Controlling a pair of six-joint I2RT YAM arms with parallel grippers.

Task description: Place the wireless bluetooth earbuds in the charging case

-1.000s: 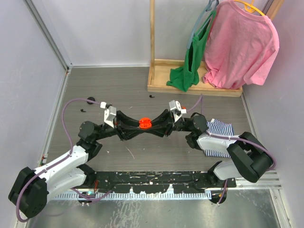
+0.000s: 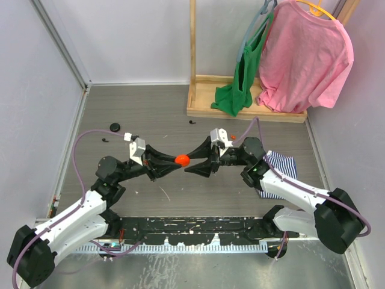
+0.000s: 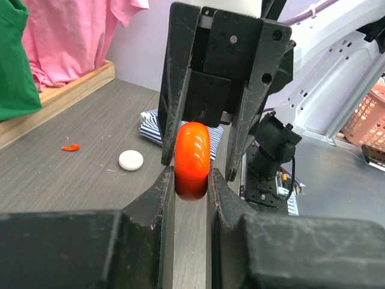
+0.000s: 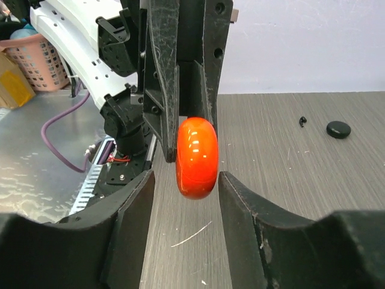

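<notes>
An orange earbud case (image 2: 182, 161), its lid closed, is held in the air at the middle by my left gripper, which is shut on it; it looks upright in both wrist views. My right gripper stands open just to the right of the case, its fingers apart from it. An orange earbud (image 3: 70, 147) lies on the floor, and small dark pieces (image 2: 192, 122), likely earbuds, lie farther back.
A black round disc (image 2: 115, 127) is at left, a white disc (image 3: 131, 159) at right. A striped cloth (image 2: 280, 165) lies by the right arm. A wooden rack (image 2: 198, 108) with hanging clothes stands at the back. The floor between is mostly clear.
The case, opened-looking a second ago, now appears closed. My right gripper has opened, leaving the case in my left gripper.
</notes>
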